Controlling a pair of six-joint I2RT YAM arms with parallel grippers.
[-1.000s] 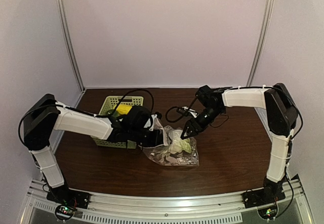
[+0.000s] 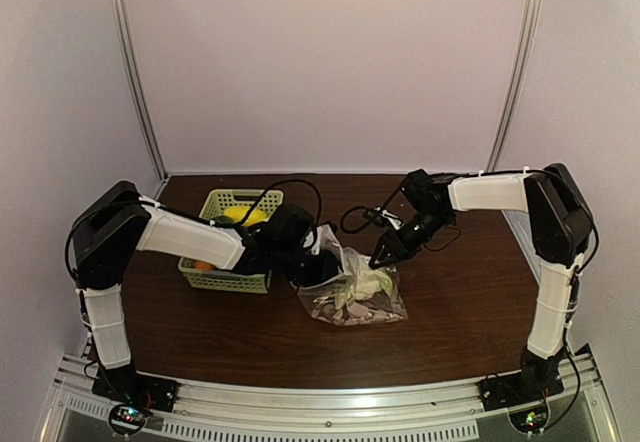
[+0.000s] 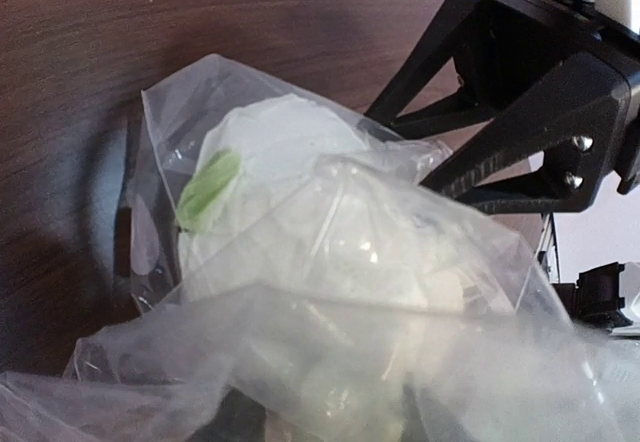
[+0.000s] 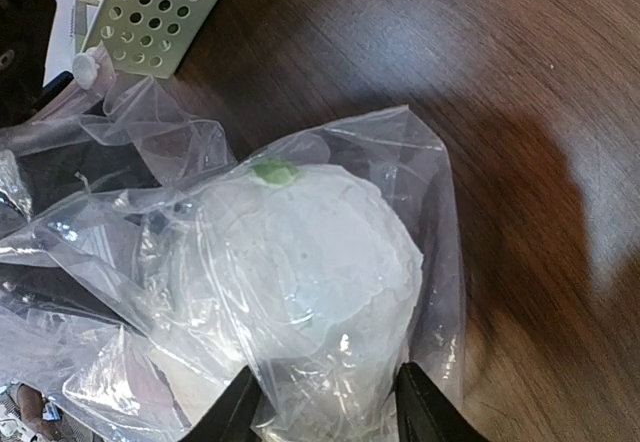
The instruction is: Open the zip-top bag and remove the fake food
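The clear zip bag [image 2: 350, 311] lies on the table with its mouth toward the left arm. Through the film, pale white and cream fake food [image 4: 310, 252] shows with a bit of green [image 3: 208, 190]. My left gripper [image 2: 322, 268] reaches into the mouth; cloudy plastic hides most of its fingers [image 3: 235, 418], so their spacing is unclear. At the other side, my right gripper has its fingers [image 4: 437, 412] partly apart, with creased film and a pale lump between them. It sits around part of the bag from outside.
A light green basket [image 2: 222, 280] stands left of the bag, partly under the left forearm, with yellow food [image 2: 246, 215] and other pieces in it. Bare brown table [image 2: 460, 302] lies to the right and in front.
Both grippers and the bag have shifted a little to the right together. The left forearm has moved right across the basket, uncovering an orange piece at its front.
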